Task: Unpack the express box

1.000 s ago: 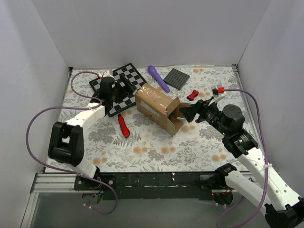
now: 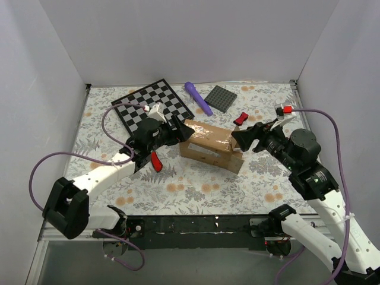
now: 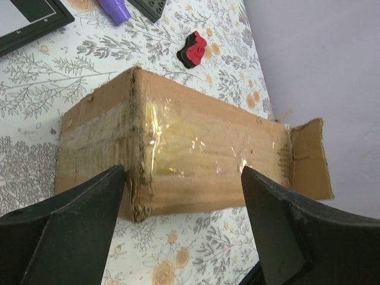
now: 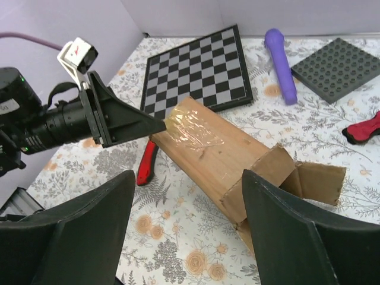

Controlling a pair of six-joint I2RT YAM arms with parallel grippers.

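Observation:
The brown cardboard box (image 2: 208, 142) sits at mid-table, tape shining along it. Its right end has open flaps (image 4: 320, 181); the inside cannot be made out. At the closed left end is my left gripper (image 2: 185, 132), with its fingers apart and the box's corner showing between them in the left wrist view. Whether they touch the cardboard I cannot tell. My right gripper (image 2: 242, 141) is by the flapped end, its fingers apart. One of its fingers (image 4: 285, 237) overlaps a flap in the right wrist view, and no grip on it shows.
Behind the box lie a checkered board (image 2: 155, 101), a purple microphone-shaped object (image 2: 198, 98) and a dark grey pad (image 2: 220, 98). A small red-and-black item (image 2: 241, 119) lies at the back right, a red-handled tool (image 2: 156, 161) at the left. The front table is clear.
My left gripper has come from over the checkered board, rightward and forward, to the box's left end. The box has shifted right and turned slightly. My right gripper has moved a little right.

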